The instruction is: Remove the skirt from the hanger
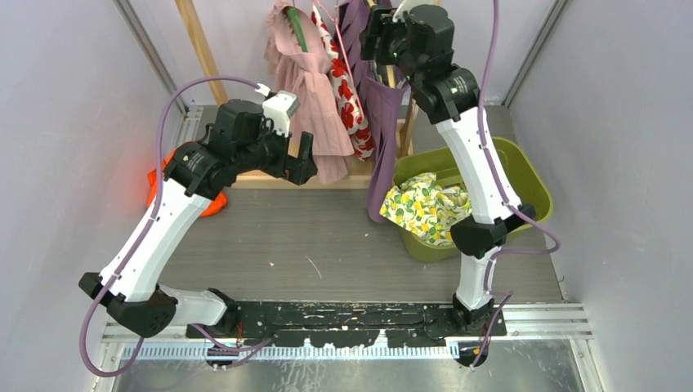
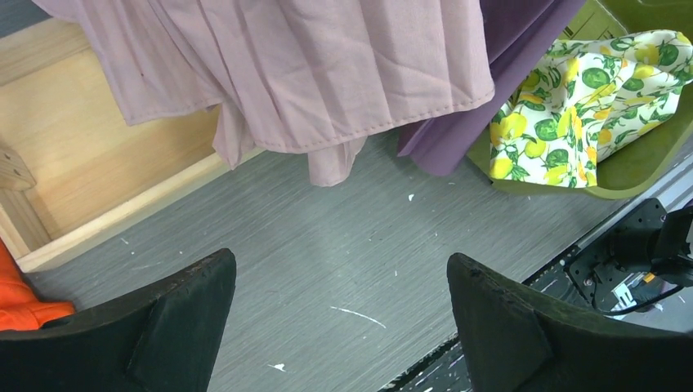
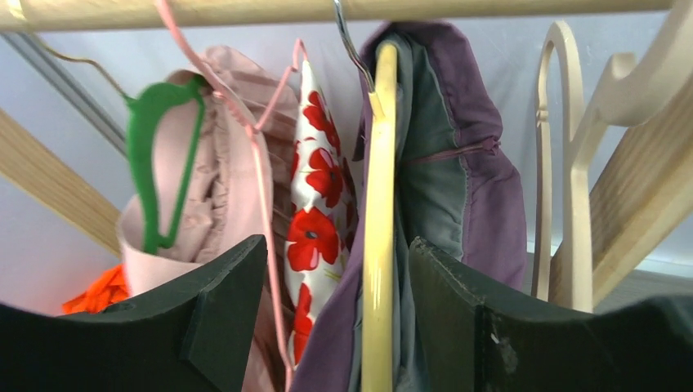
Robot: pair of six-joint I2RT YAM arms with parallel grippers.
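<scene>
A purple skirt [image 3: 478, 212] with grey lining hangs on a yellow hanger [image 3: 378, 180] from the rod [image 3: 507, 6]. My right gripper is open around this hanger, one finger each side, up at the rod in the top view. Beside the skirt hang a red-flowered white garment [image 3: 315, 212] and a pink skirt [image 1: 310, 106] on pink and green hangers. My left gripper [image 1: 298, 159] stands open in front of the pink skirt's lower part, with floor showing between its fingers in the left wrist view.
An olive bin [image 1: 531, 188] at the right holds lemon-print cloth [image 1: 425, 208]. Orange cloth [image 1: 211, 204] lies at the left. An empty pale hanger [image 3: 580, 212] and a wooden post stand right of the skirt. The floor's middle is clear.
</scene>
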